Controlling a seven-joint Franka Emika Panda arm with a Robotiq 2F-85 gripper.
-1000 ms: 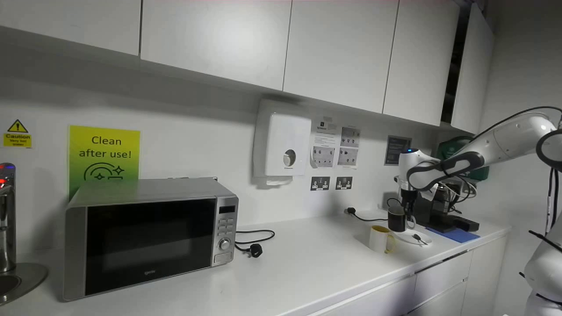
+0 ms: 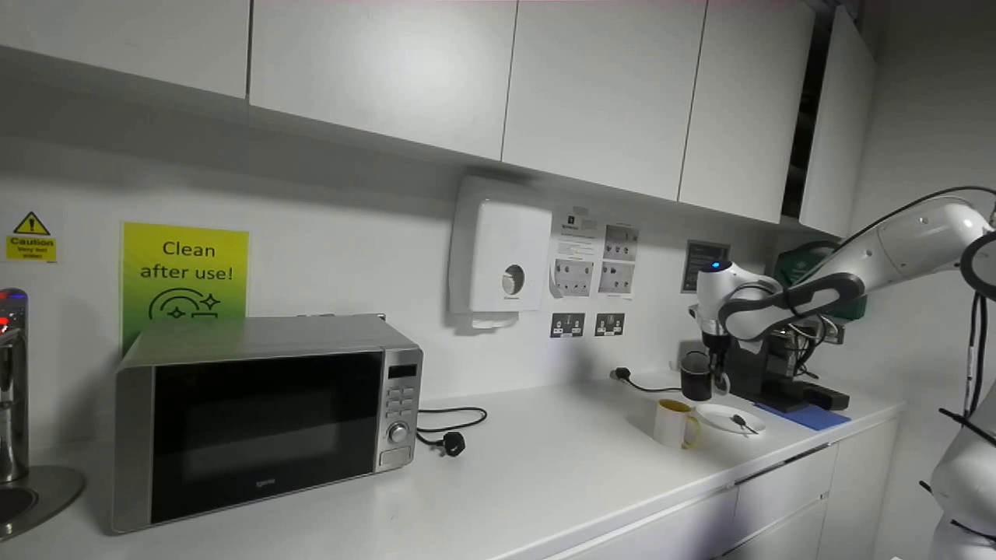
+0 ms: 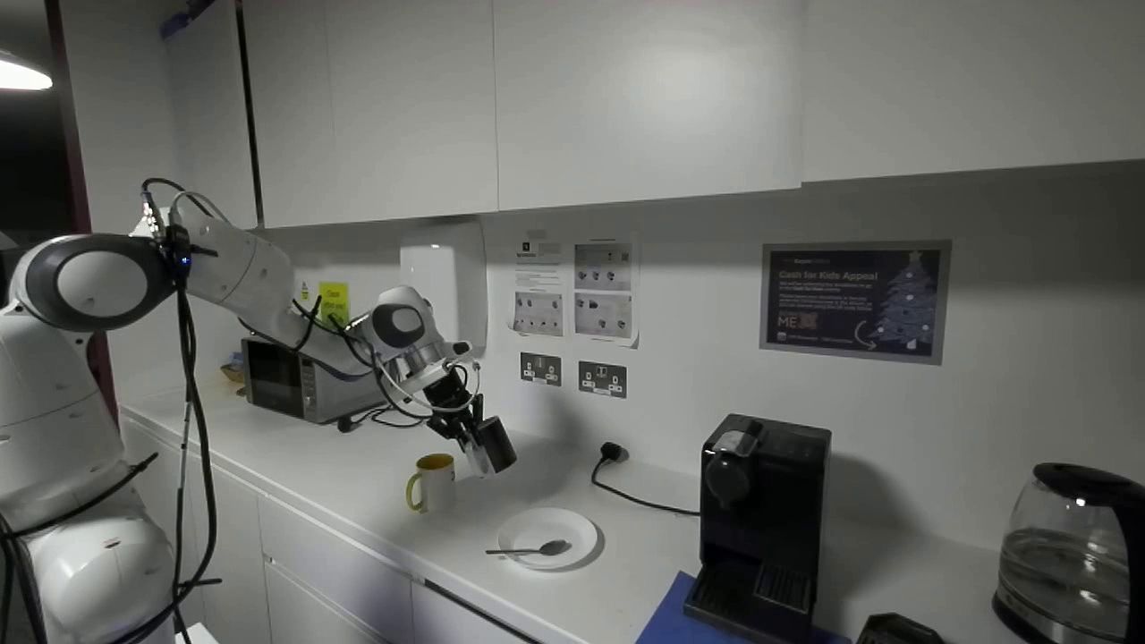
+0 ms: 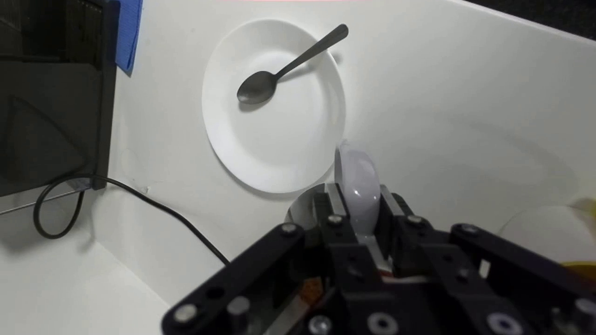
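Observation:
A dark mug [image 2: 696, 377] with a pale handle [image 4: 361, 190] hangs above the counter, and my gripper [image 2: 718, 362] is shut on that handle. Exterior view 2 shows the mug [image 3: 495, 444] tilted at the end of my gripper [image 3: 463, 428]. From the wrist, the handle sticks out between the two fingers of my gripper; most of the mug's body is hidden behind them. On the counter below lies a white plate [image 4: 274, 139] with a dark spoon [image 4: 258, 87] across it. Close by stands a white mug with a yellow inside [image 3: 436, 484].
The coffee machine [image 3: 764, 515] stands beyond the plate beside a blue cloth [image 2: 808, 416], with a glass kettle [image 3: 1063, 558] farther right. A microwave [image 2: 271, 420] fills the other end. Bare counter [image 2: 532, 448] lies between microwave and white mug. A black cable [image 4: 167, 211] runs along the wall.
My gripper and the dark mug have risen and shifted slightly left in exterior view 1, clear of the plate they overlapped before. The plate, spoon and white mug have stayed put.

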